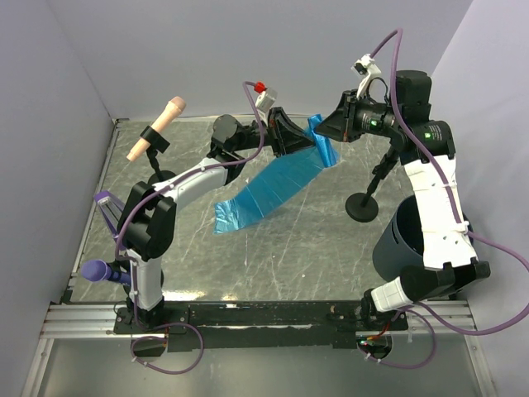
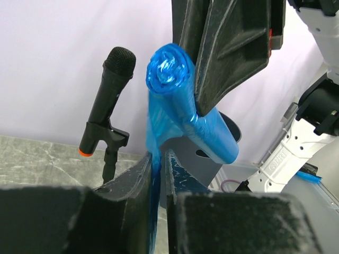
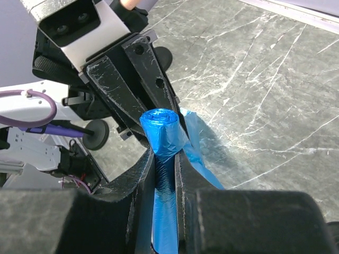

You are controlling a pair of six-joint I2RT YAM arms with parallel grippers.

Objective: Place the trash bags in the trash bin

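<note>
A blue trash bag roll (image 1: 326, 147) is upheld above the table, with an unrolled blue sheet (image 1: 269, 194) trailing from it toward the lower left. My right gripper is closed around the roll, which passes between its fingers and stands out above them. From the other side my left gripper has its fingers slightly apart around the thin sheet just beside the roll; a strip of film runs down between them. The two grippers nearly meet in the top view. At the right, the dark trash bin (image 1: 400, 244) stands partly hidden under my right arm.
A black microphone on a stand (image 2: 108, 100) rises behind the roll; its round base (image 1: 361, 207) is left of the bin. A tan microphone (image 1: 157, 128) on another stand and a purple object (image 1: 103, 270) occupy the left side. The table's front middle is clear.
</note>
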